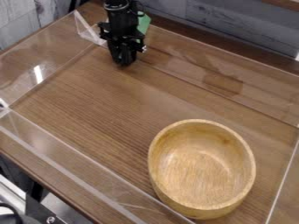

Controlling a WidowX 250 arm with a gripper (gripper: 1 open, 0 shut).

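Note:
My black gripper [121, 54] is at the back left of the wooden table, pointing down near a green object [142, 26], which is partly hidden behind the arm. Its fingers are dark and small in view; I cannot tell how far apart they are or whether anything is between them.
A round light-wood bowl [201, 169] stands at the front right. The middle of the table [117, 114] is bare. Clear plastic shows left of the arm, and a white wall runs along the back.

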